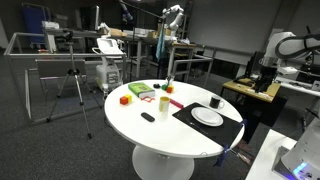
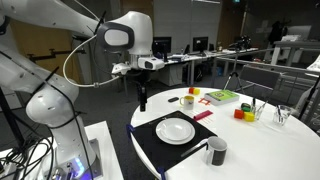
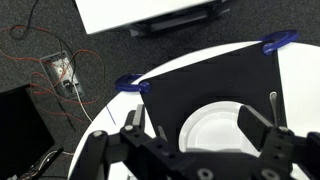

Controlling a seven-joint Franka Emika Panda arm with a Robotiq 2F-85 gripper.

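Observation:
My gripper hangs open beside the round white table, near the edge of the black mat and above table height. In the wrist view the gripper has its two dark fingers spread wide, with nothing held between them. Beneath and ahead of it lies a white plate on the black mat; the fingers and wrist hide part of the plate. Exterior view 2 shows the whole plate, apart from the gripper. A grey mug stands upright beside the mat.
Blue clamps grip the mat's table-edge side. A yellow cup, a red object and a green book stand beyond the mat. In exterior view 1, a small black object lies on bare tabletop.

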